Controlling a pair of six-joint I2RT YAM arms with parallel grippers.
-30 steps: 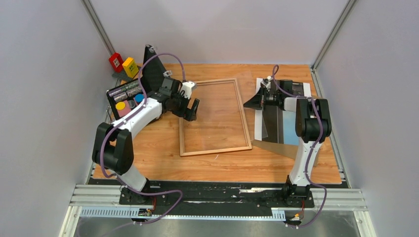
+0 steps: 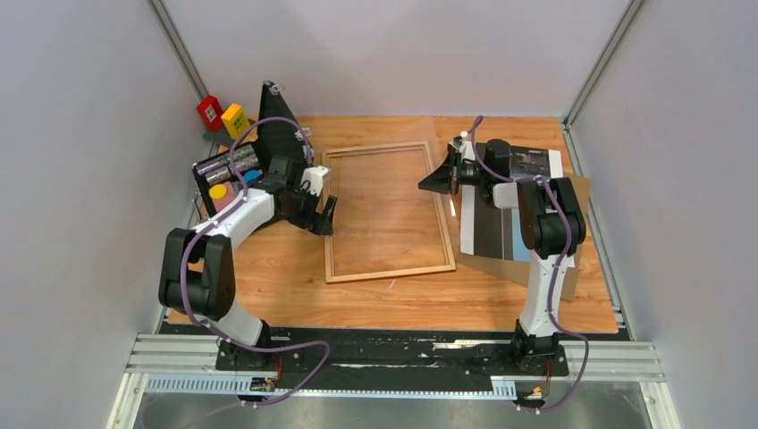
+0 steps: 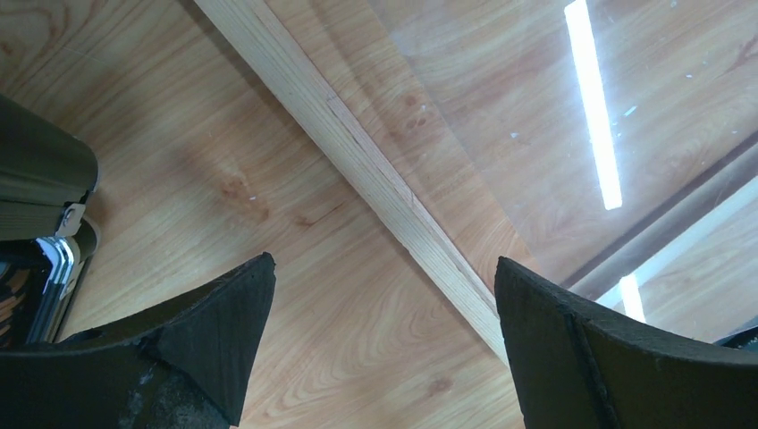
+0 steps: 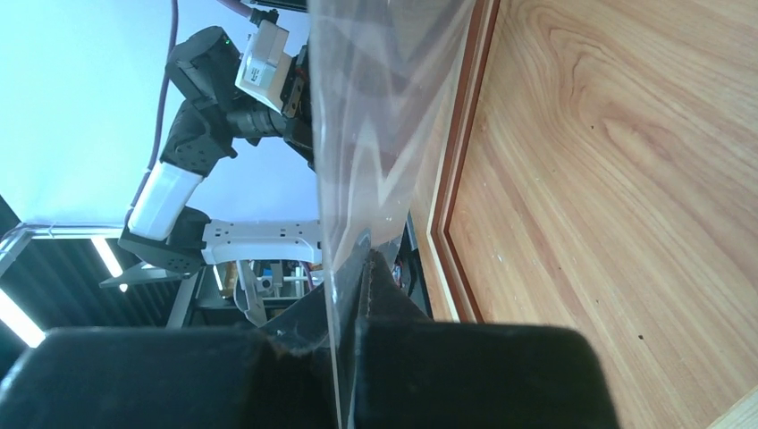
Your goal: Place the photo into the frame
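The wooden frame (image 2: 386, 276) lies mid-table. A clear sheet (image 4: 375, 116) stands over its right side, held in my right gripper (image 2: 427, 184), which is shut on its edge. My left gripper (image 2: 323, 223) stands open above the frame's left bar (image 3: 375, 188), nothing between its fingers. The photos (image 2: 487, 223) lie on brown board to the right, partly under the right arm.
A black open case (image 2: 277, 134) with coloured items stands back left, beside red (image 2: 210, 112) and yellow (image 2: 236, 121) boxes. The table's front strip (image 2: 402, 304) is clear.
The right gripper has moved left toward the frame with the clear sheet. The left gripper has moved left and toward the front, over the frame's left bar.
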